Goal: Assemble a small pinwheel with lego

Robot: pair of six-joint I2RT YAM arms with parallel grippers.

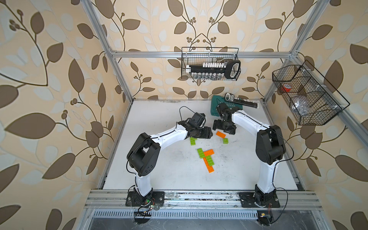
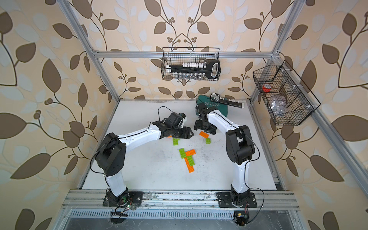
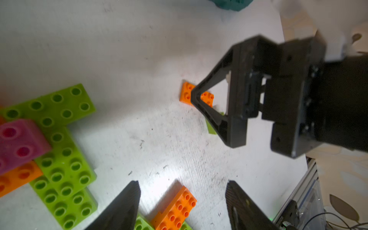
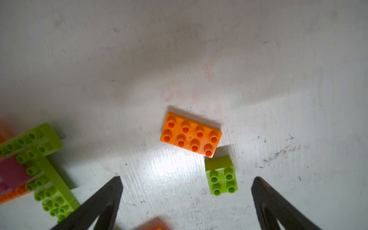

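Observation:
An orange brick [image 4: 190,134] and a small green brick [image 4: 221,175] lie loose beneath my right gripper, which is open and empty. An assembly of green pieces [image 3: 71,161] with a pink brick [image 3: 21,141] and orange parts sits under my left arm, partly hidden in the top views. My left gripper hangs beside it, fingers apart with nothing visible between them. A second orange and green group [image 1: 208,163] lies nearer the front of the table.
A teal case [image 2: 218,111] and a long black device [image 1: 245,102] lie at the back right. Wire baskets [image 1: 299,95] hang on the frame. The table's sides and front are mostly clear. The two grippers are close together.

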